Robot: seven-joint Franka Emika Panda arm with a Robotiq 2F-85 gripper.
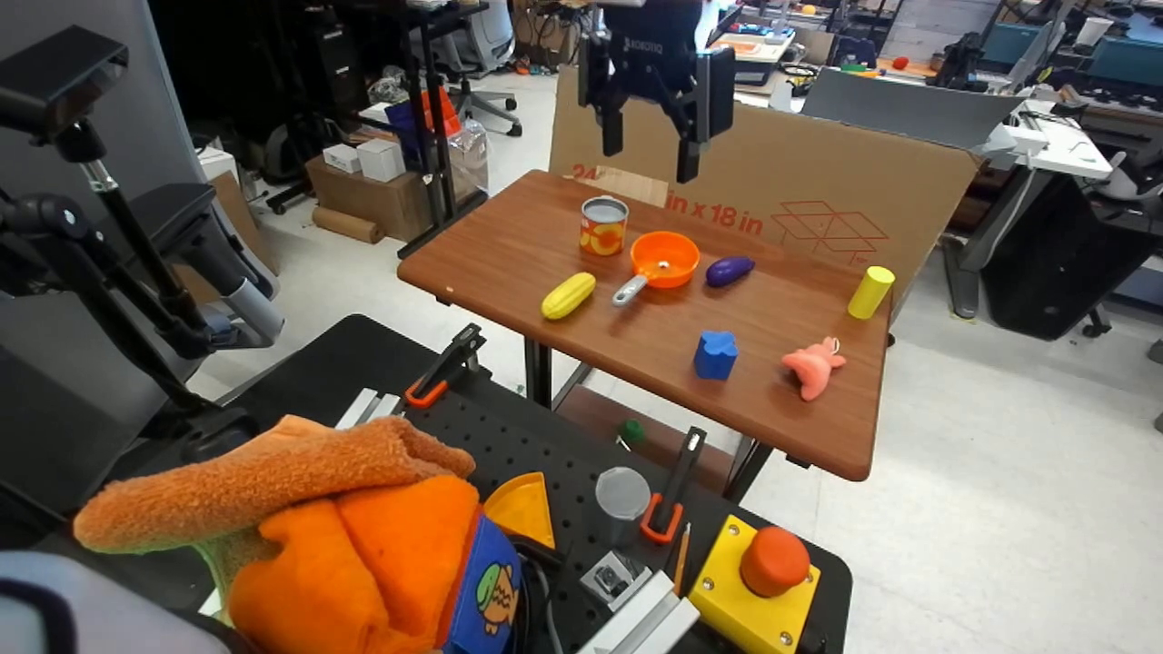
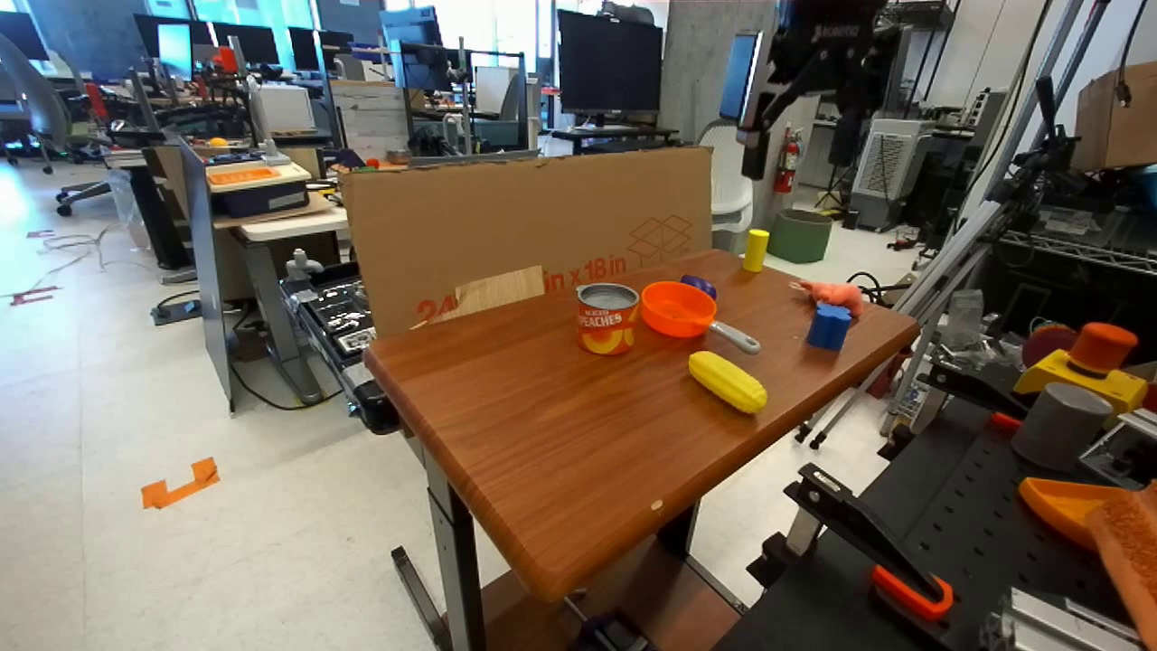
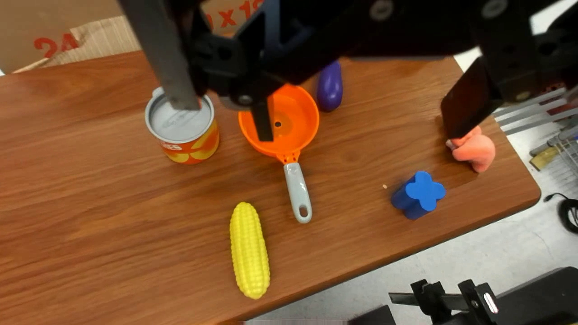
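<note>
My gripper (image 1: 651, 163) hangs open above the far side of the brown table (image 1: 480, 256), with nothing between its fingers. Below it stand a peach can (image 1: 602, 227) and an orange strainer (image 1: 666, 260) with a grey handle. A yellow corn cob (image 3: 249, 252) lies nearer the front edge. The purple eggplant (image 1: 730, 271) is just right of the strainer. Farther right are a blue flower-shaped block (image 3: 420, 195), a pink soft toy (image 1: 812, 367) and an upright yellow cylinder (image 2: 756, 250). In the wrist view, one finger overlaps the strainer bowl and the other partly hides the toy.
A cardboard sheet (image 1: 741, 163) stands along the table's back edge. In front is a black bench (image 1: 523, 425) with clamps (image 1: 673, 490), an orange cloth toy (image 1: 327, 545) and a red button on a yellow box (image 1: 752, 589). The table's left part (image 2: 510, 434) is bare.
</note>
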